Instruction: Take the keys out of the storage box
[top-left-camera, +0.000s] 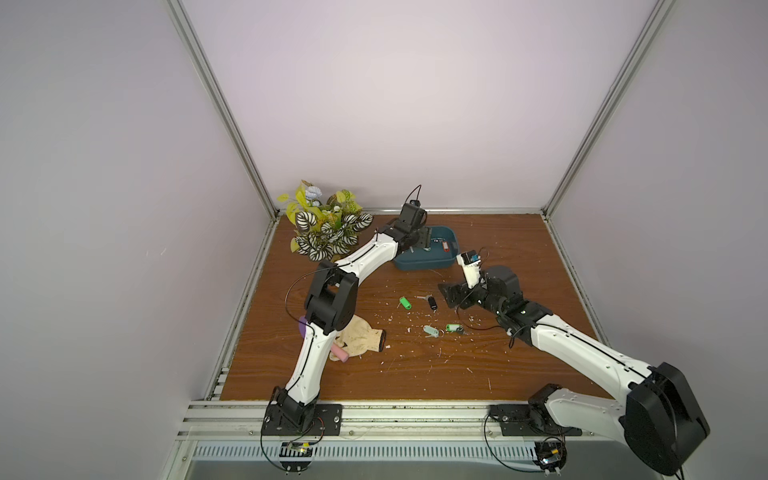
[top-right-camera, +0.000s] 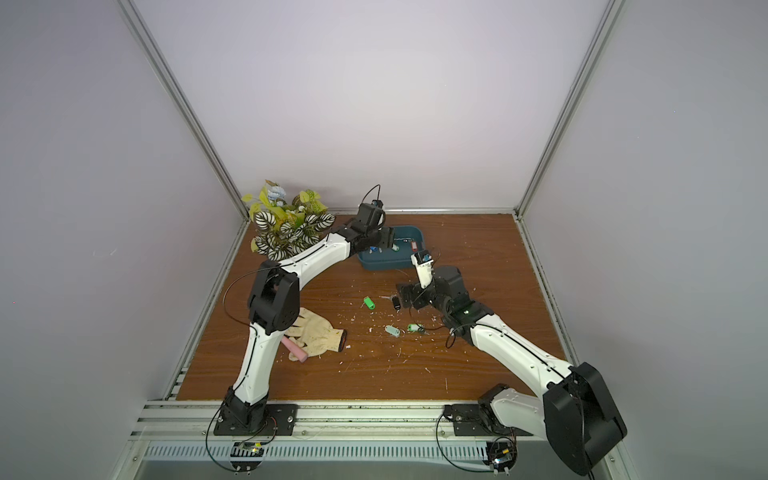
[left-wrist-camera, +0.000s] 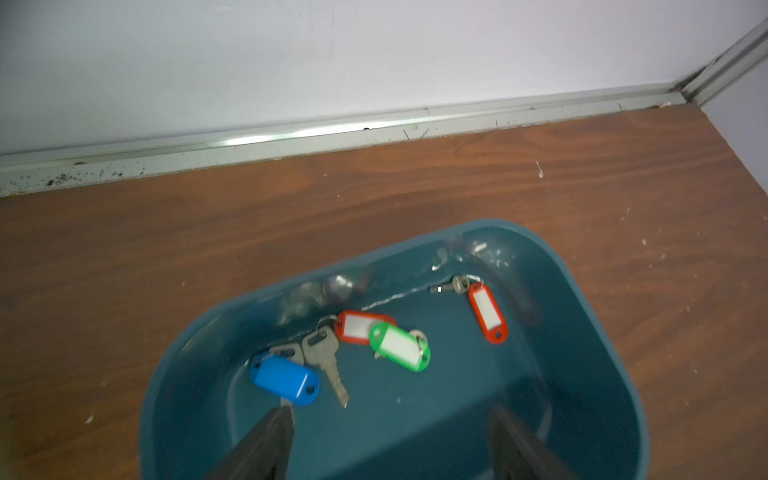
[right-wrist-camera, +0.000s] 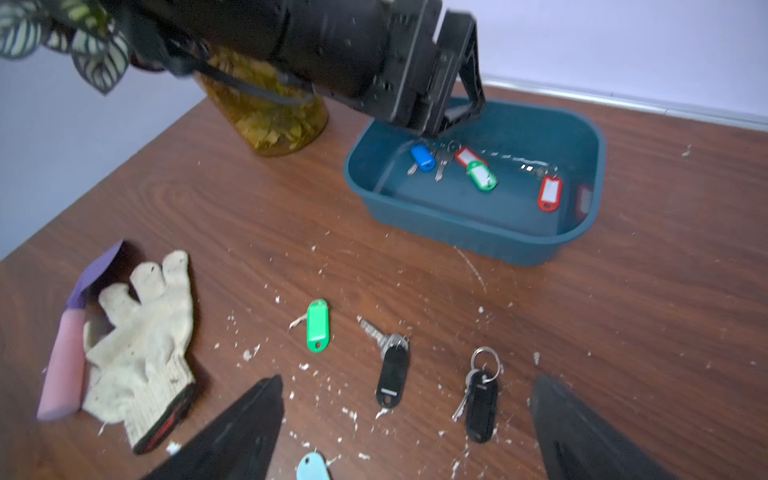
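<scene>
The storage box (left-wrist-camera: 592, 376) is dark teal and open-topped, at the back of the table. Inside, along its far wall, lie keys with a blue tag (left-wrist-camera: 285, 379), a red tag (left-wrist-camera: 358, 326) and a green tag (left-wrist-camera: 400, 346). Another key with a red tag (left-wrist-camera: 488, 313) lies apart near the far right corner. Over the box's left part hangs my left gripper, fingers apart and nothing between them. My right gripper stands open above the table in front of the box, empty. Below it lie two black-tagged keys (right-wrist-camera: 392, 374) and a green-tagged key (right-wrist-camera: 317, 325).
A potted plant (top-left-camera: 324, 220) stands at the back left, close to the left arm. A cream glove (right-wrist-camera: 152, 336) and a pink-handled trowel (right-wrist-camera: 62, 360) lie at the left. A light-blue tag (right-wrist-camera: 313, 466) is nearer the front. Table right of the box is bare.
</scene>
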